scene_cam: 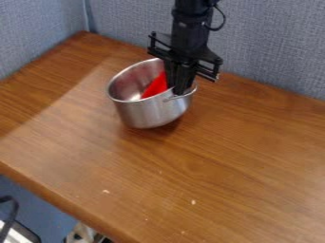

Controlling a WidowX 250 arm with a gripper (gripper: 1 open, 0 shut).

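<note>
A steel pot (pixel 143 109) stands tilted or upright on the wooden table (pixel 235 171), left of centre toward the back. Inside it is a red object (pixel 155 84). My black gripper (pixel 180 87) reaches down at the pot's right rim, its tips at or just inside it; it looks shut, though whether anything thin is between the fingers is hidden.
Grey padded walls line the back and left of the table. The right and front of the table are clear. Dark cables and hardware sit at the lower left, off the table's edge.
</note>
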